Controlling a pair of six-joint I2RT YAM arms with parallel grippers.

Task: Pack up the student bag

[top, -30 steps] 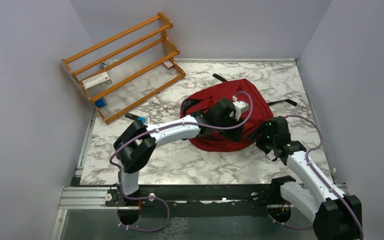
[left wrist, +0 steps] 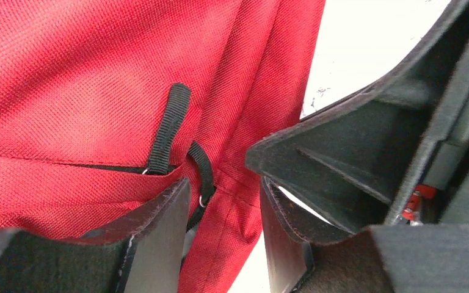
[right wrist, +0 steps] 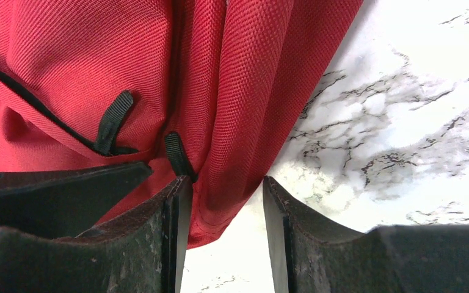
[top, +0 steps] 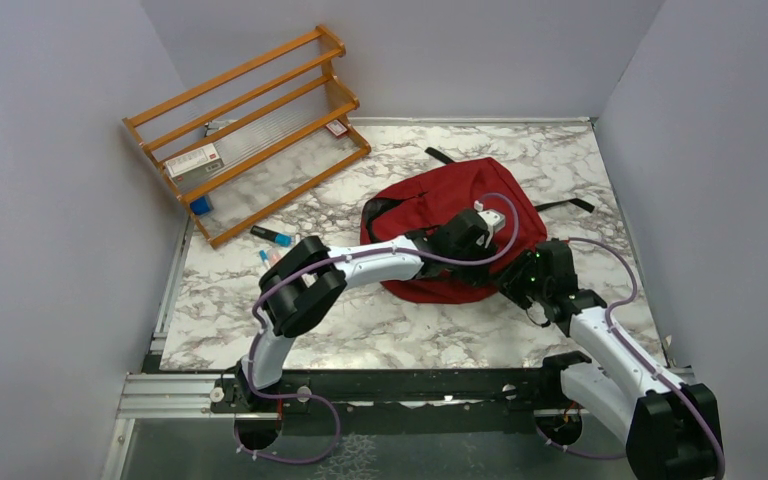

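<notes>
The red bag (top: 440, 188) lies on the right half of the marble table, with black zipper pulls (left wrist: 168, 128) along an opening. My left gripper is part open over that zipper area, red fabric and a small pull visible between and beyond its fingers. My right gripper stands part open at the bag's folded edge (right wrist: 238, 140), the fold between or just beyond its fingertips; whether it touches is unclear. The two grippers are close together in the top view, and each wrist view shows the other gripper's dark body beside it.
A wooden rack (top: 290, 137) holding boxes stands at the back left. Pens and a dark cylinder (top: 265, 234) lie left of my left arm. The table's front left is clear; grey walls enclose it.
My left arm has shifted a little right, its elbow rising toward the right in the top view. My right gripper has moved slightly down the view. The bag looks much the same.
</notes>
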